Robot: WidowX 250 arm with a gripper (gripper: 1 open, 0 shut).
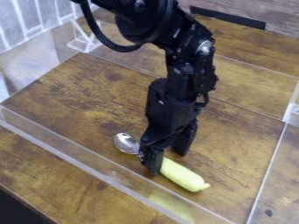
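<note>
A spoon with a pale yellow-green handle [184,176] lies on the wooden surface near the clear front wall, its silver bowl [125,143] pointing to the back left. My black gripper [156,157] is down over the spoon where bowl and handle join, covering that part. Whether its fingers are closed on the spoon is hidden.
Clear plastic walls [105,168] border the wooden floor [70,96] at front, left and right. The floor is bare to the left and right of the arm. A dark strip runs along the back right.
</note>
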